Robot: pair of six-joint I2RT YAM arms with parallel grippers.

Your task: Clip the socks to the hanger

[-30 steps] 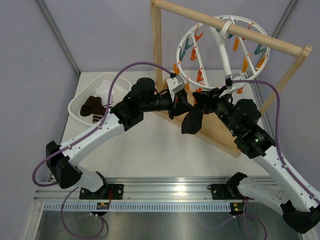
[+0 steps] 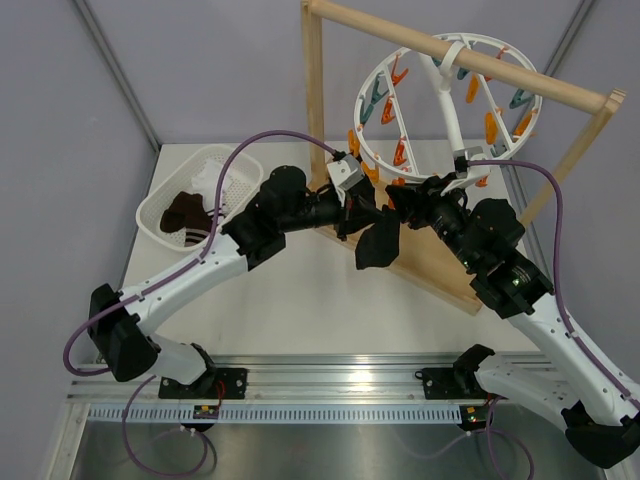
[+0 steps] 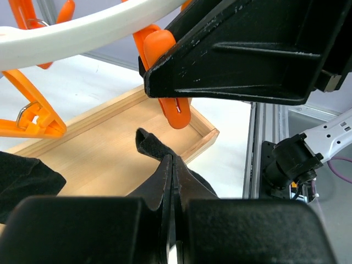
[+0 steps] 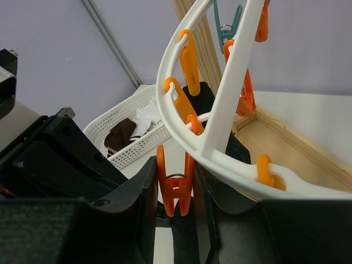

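A dark sock (image 2: 378,242) hangs below my left gripper (image 2: 364,212). In the left wrist view that gripper's fingers meet, with a narrow strip of dark fabric (image 3: 151,145) rising behind them. My right gripper (image 2: 398,200) is shut on an orange clip (image 4: 177,186) at the lower rim of the round white hanger (image 2: 447,113). More dark fabric (image 3: 25,184) shows at the left of the left wrist view. Several orange, red and teal clips line the hanger.
A wooden frame (image 2: 465,60) carries the hanger over a wooden tray base. A white basket (image 2: 150,210) with brown, white and striped socks sits at the back left. The front middle of the table is clear.
The dark sock has swung slightly toward the left and front in the top view. My left gripper has shifted slightly; the right one is nearly still.
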